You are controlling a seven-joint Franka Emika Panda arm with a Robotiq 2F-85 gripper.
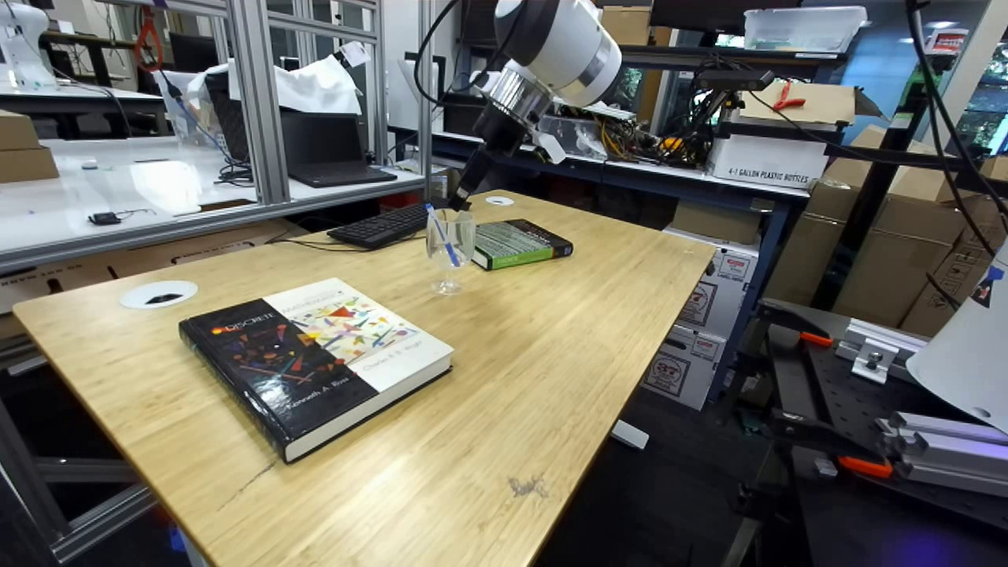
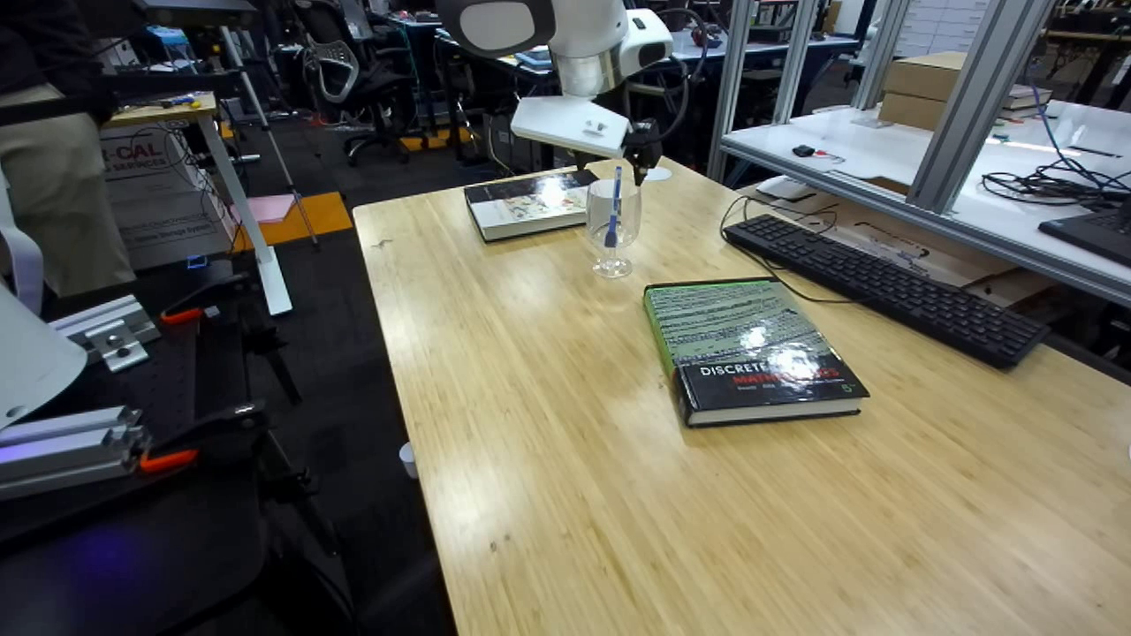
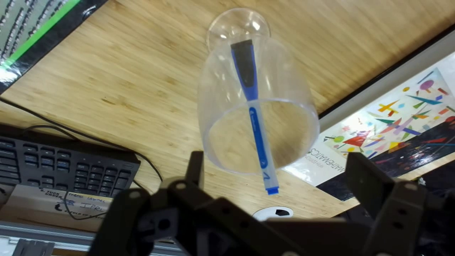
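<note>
A clear stemmed glass (image 1: 459, 244) stands upright on the wooden table between two books. A blue marker (image 3: 257, 132) leans inside it, dark cap end down, its pale end sticking out past the rim. In the wrist view my gripper is open, its fingers wide apart on either side of the marker's upper end, with nothing held. The fingers are near the rim of the glass (image 3: 221, 115), touching neither it nor the marker as far as I can see. Exterior view 2 has the marker (image 2: 614, 212) in the glass too, the gripper (image 2: 639, 159) close behind it.
A black-and-white book (image 1: 316, 364) and a green-and-black book (image 1: 522, 245) lie flat on either side of the glass. A black keyboard (image 2: 885, 284) with a cable runs along the table's frame side. Much of the table (image 2: 530, 477) is bare.
</note>
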